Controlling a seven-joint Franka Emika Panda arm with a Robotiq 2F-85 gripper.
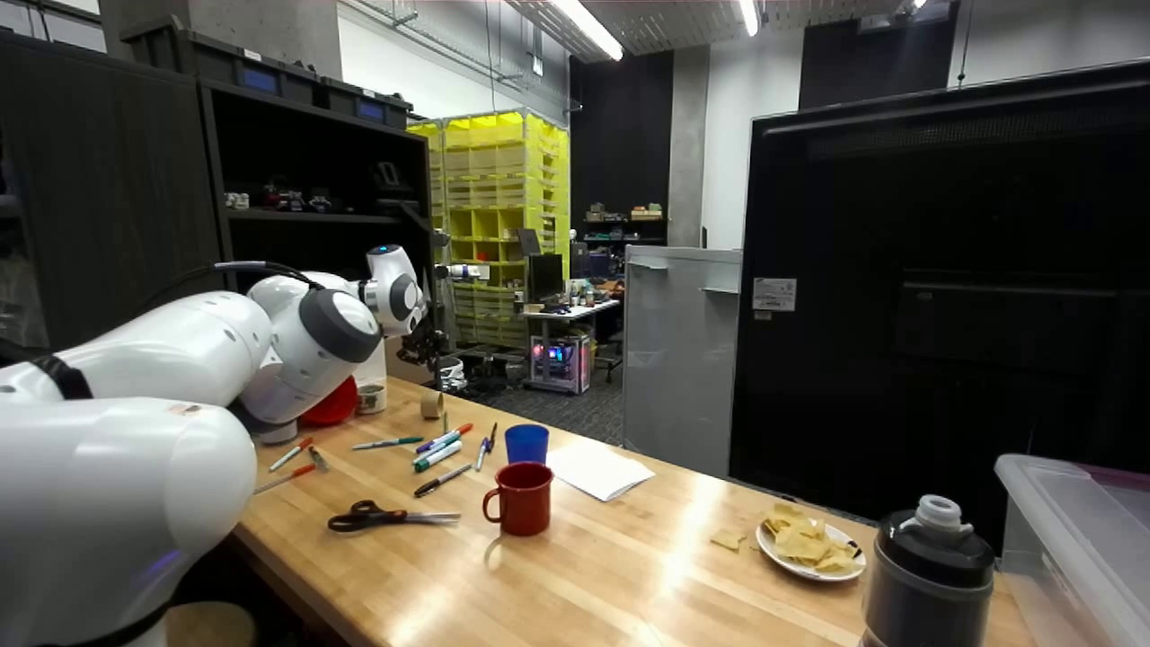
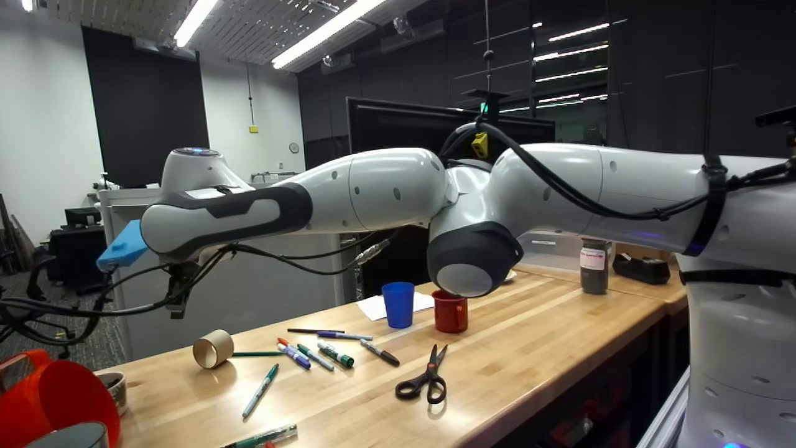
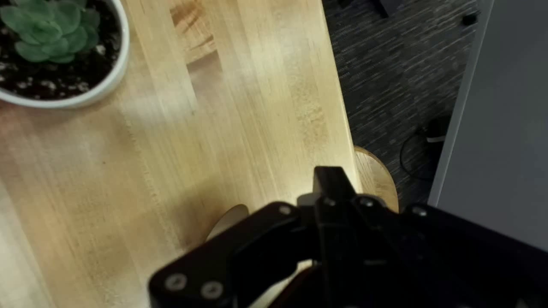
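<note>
My gripper is shut, its black fingers together with nothing showing between them. In exterior view 2 the gripper hangs in the air above the tan cardboard roll, clear of it. That roll lies near the table's far edge in exterior view 1. A white pot with a green succulent sits at the upper left of the wrist view. Below the fingers, a rounded tan edge is partly hidden by the gripper, and I cannot tell what it belongs to.
Several pens and markers lie mid-table near black scissors. A blue cup and red mug stand close together. An orange-red container is beside the pot. Bare table spreads between pot and edge.
</note>
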